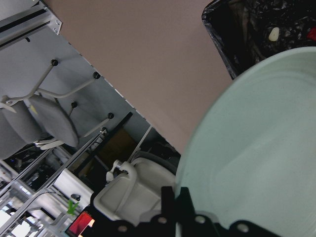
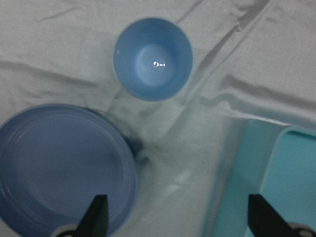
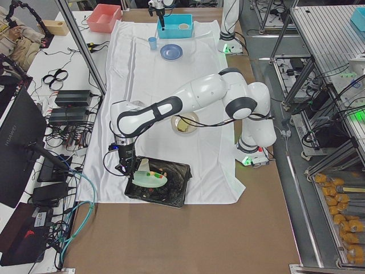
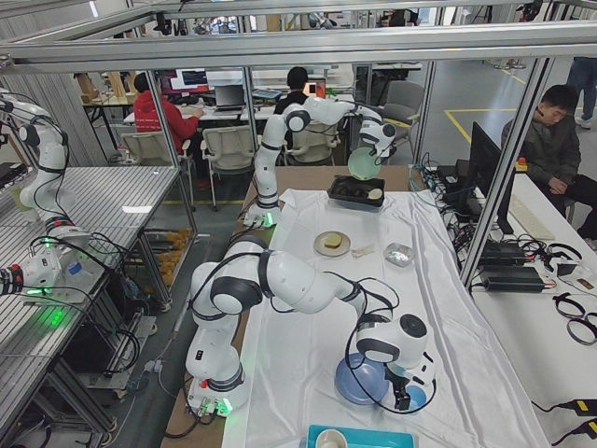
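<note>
A pale green plate [image 4: 364, 162] is held up by my left gripper [image 3: 128, 168] over a black bag-lined bin [image 4: 353, 194]; in the left wrist view the plate [image 1: 252, 153] fills the right side, the fingertips at its rim, with small scraps visible in the bin [image 1: 232, 29]. My right gripper is open above the far end, between a blue plate [image 2: 59, 163] and a teal tray [image 2: 266, 163], with a blue cup [image 2: 153, 59] nearby.
A beige plate with a yellow piece [image 4: 332, 242] and a foil container [image 4: 399, 255] lie mid-table on the white cloth. A white cup [image 4: 332, 438] sits in the teal tray. Cardboard-brown surface [image 3: 182, 234] is free beyond the bin.
</note>
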